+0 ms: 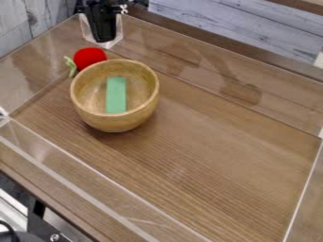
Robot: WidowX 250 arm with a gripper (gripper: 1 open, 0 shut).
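Note:
My gripper [98, 32] is at the top left, near the back corner, dark and partly cut off by the frame's top; its fingertips are too small to read clearly. A red strawberry-like object [89, 58] with some green lies on the table just below it, apart from it. A wooden bowl [139, 112] holds a green block [116, 95].
The wooden table [228, 161] is clear across the middle and right. A pale wall [38, 19] borders it at the back left, with edges along the back and right.

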